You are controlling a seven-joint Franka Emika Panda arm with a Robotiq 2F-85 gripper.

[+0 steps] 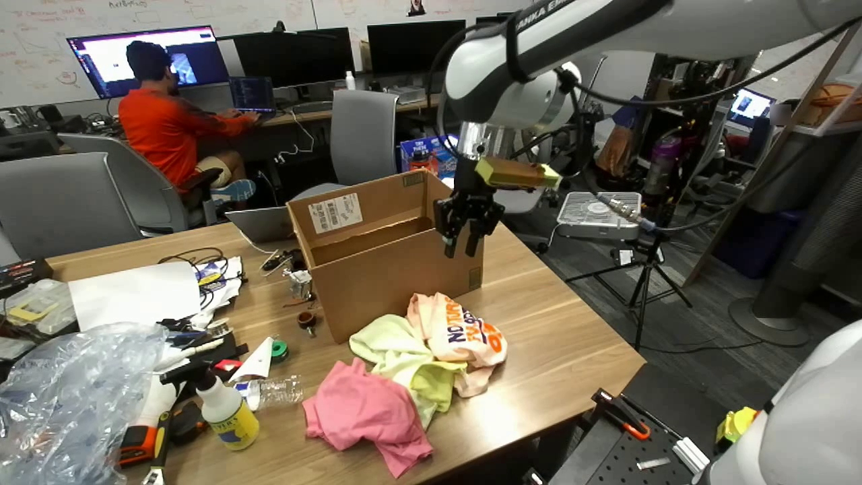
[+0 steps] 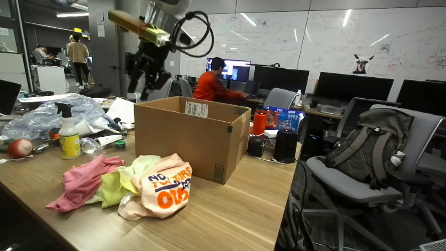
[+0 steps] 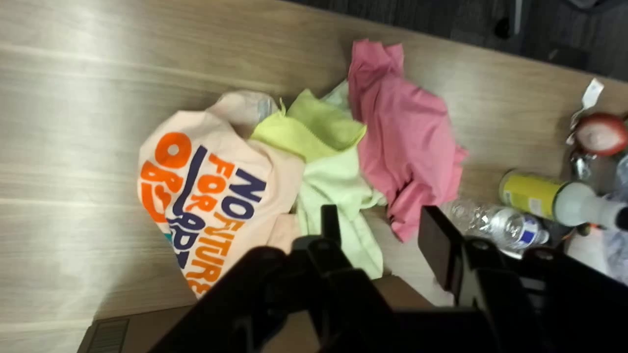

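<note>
Three crumpled cloths lie bunched together on the table in front of the cardboard box [image 1: 388, 283]. The pink cloth [image 1: 368, 416] is nearest the front edge, the yellow-green cloth [image 3: 329, 141] is in the middle, and the peach cloth [image 2: 161, 188] with orange and navy lettering is on the other side. My gripper [image 1: 460, 246] hangs above these cloths, up near the box's rim, fingers pointing down. Its black fingers [image 3: 441, 247] stand apart in the wrist view, and no cloth hangs from them. The box is open at the top; its floor is hidden.
Left of the cloths a spray bottle [image 1: 230, 416] stands and a clear plastic bottle [image 1: 279, 392] lies on its side, with plastic wrap [image 1: 73, 404] and tools beyond. A red bottle [image 2: 259, 122] and black items stand behind the box. Bare table [image 2: 234, 217] lies to the right.
</note>
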